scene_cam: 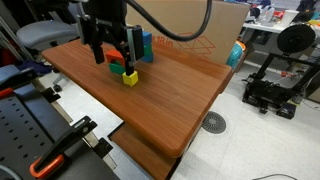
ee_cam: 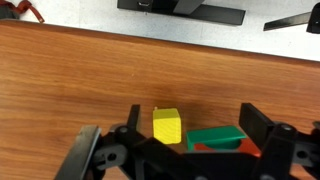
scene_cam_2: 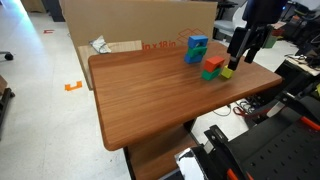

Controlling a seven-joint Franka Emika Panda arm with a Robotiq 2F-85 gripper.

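Note:
A small yellow block [scene_cam: 130, 79] lies on the wooden table near its front edge. Beside it is a green block [scene_cam_2: 211, 73] with a red block [scene_cam_2: 214, 63] on top of it. My gripper [scene_cam: 116, 60] hangs above these blocks, its fingers spread wide and nothing held between them. From the wrist view, the yellow block [ee_cam: 167, 125] shows between the fingers, nearer the left one. The green block [ee_cam: 214, 134] is to its right, with the red block [ee_cam: 238, 147] partly hidden behind the gripper.
A stack of blue block [scene_cam_2: 196, 42] and green block [scene_cam_2: 195, 54] stands farther back on the table. A cardboard box [scene_cam_2: 158, 36] rises behind it. The table [scene_cam_2: 138, 94] is bare away from the blocks.

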